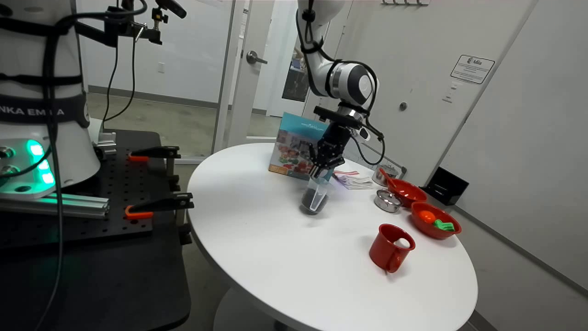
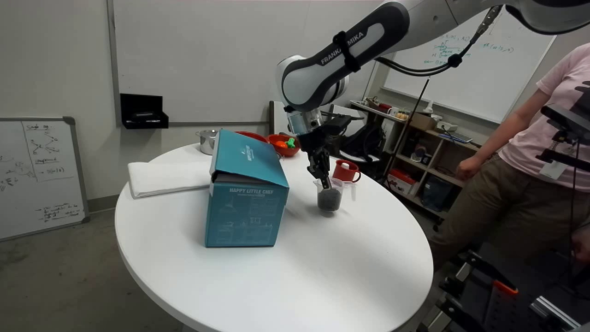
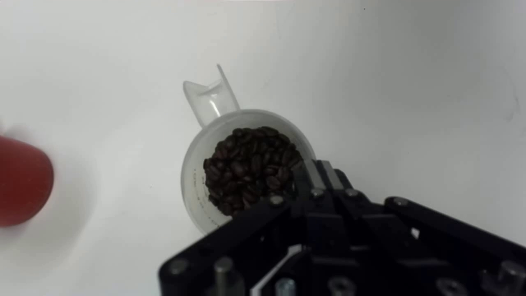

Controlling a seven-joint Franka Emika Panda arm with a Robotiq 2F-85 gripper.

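Note:
A clear plastic measuring cup, partly filled with dark coffee beans, stands upright on the white table in both exterior views. Its handle points away from my gripper in the wrist view. The fingers are together at the cup's rim: one lies over the inside, the other just outside, and the rim runs in between them. My gripper reaches down at a slant from above in exterior view 1 and exterior view 2. Where the rim passes between the pads is mostly hidden.
A red mug with something white inside stands nearby. The teal box sits close to the arm. Red bowls, a metal pot and folded cloths line the far side. The front of the table is clear.

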